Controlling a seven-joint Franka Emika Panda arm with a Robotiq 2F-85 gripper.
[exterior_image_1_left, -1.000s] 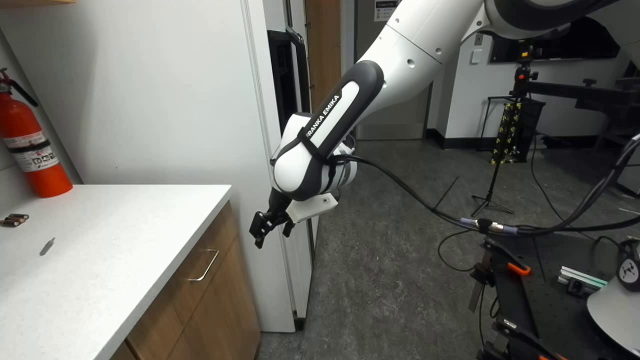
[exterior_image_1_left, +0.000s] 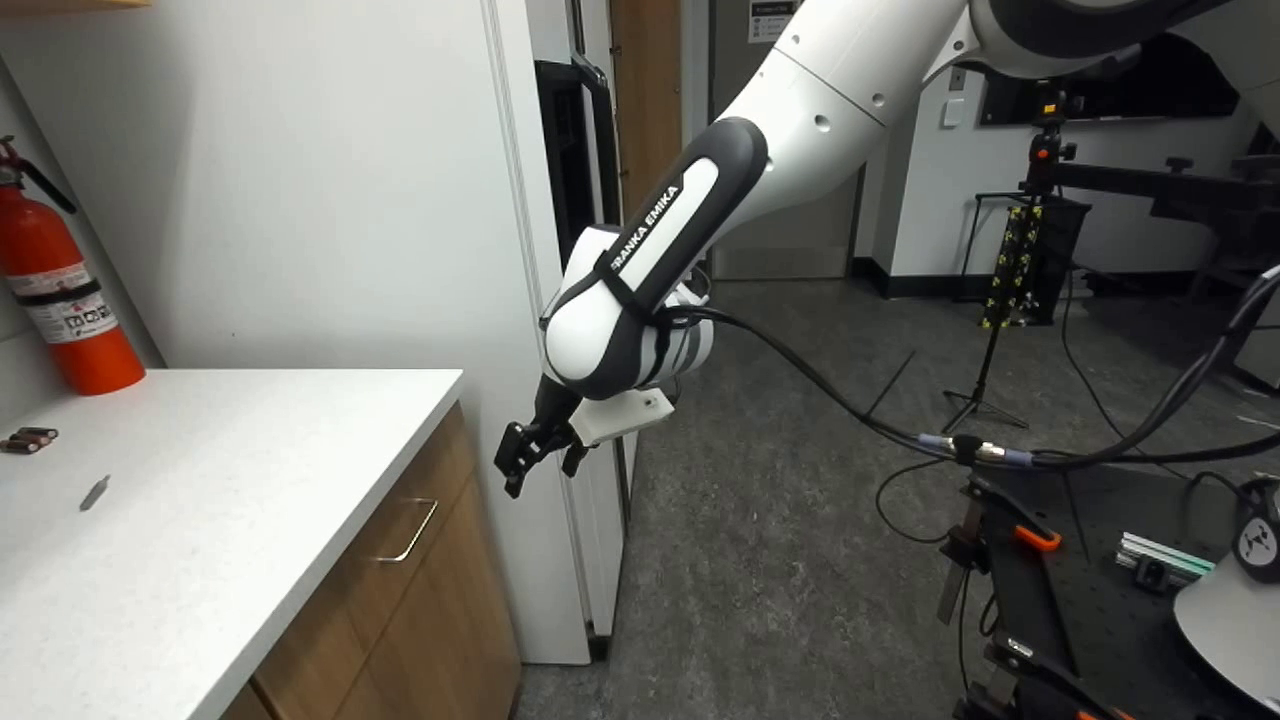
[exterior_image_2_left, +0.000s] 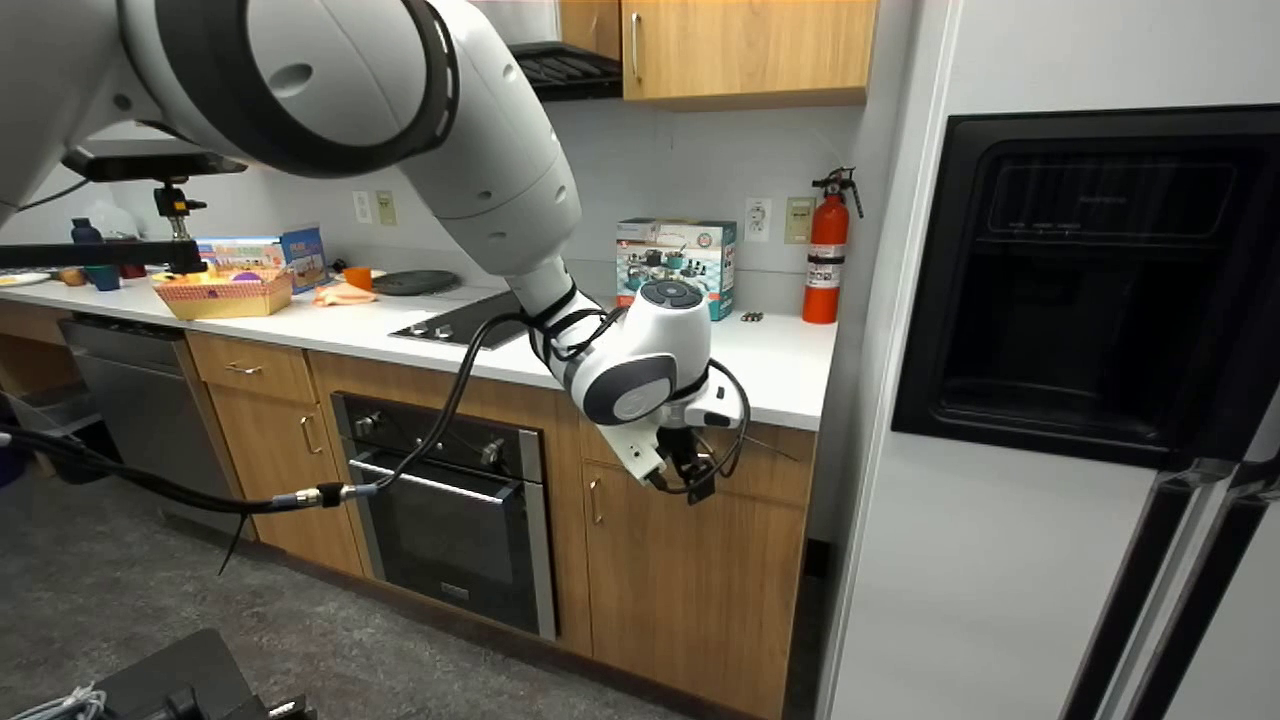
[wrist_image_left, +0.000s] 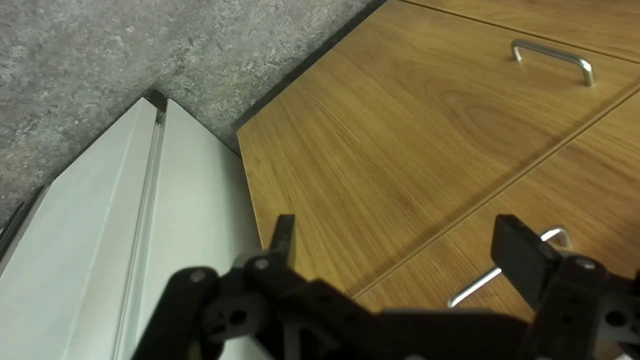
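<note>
My gripper (exterior_image_1_left: 542, 470) is open and empty, hanging in front of the wooden cabinet near the refrigerator. In the wrist view its dark fingers (wrist_image_left: 520, 255) stand wide apart. Behind them is the upper drawer's silver handle (wrist_image_left: 477, 287), partly covered by the right finger. There is a visible gap between the gripper and this drawer handle (exterior_image_1_left: 410, 535) in exterior view 1. A second silver handle (wrist_image_left: 555, 54) sits on the cabinet door (wrist_image_left: 408, 138) below. From exterior view 2, the gripper (exterior_image_2_left: 686, 476) overlaps the drawer front, and the drawer's handle cannot be made out.
The white counter (exterior_image_1_left: 276, 480) holds a small grey object (exterior_image_1_left: 94, 492), several batteries (exterior_image_1_left: 26, 440) and a red fire extinguisher (exterior_image_1_left: 72, 294). Beside the cabinet rises the white refrigerator (exterior_image_2_left: 1008, 564). Open floor (exterior_image_1_left: 768, 540) lies under the arm. A cable loops around the wrist.
The gripper has shifted very slightly left in exterior view 1, towards the drawer. Nothing else has visibly moved.
</note>
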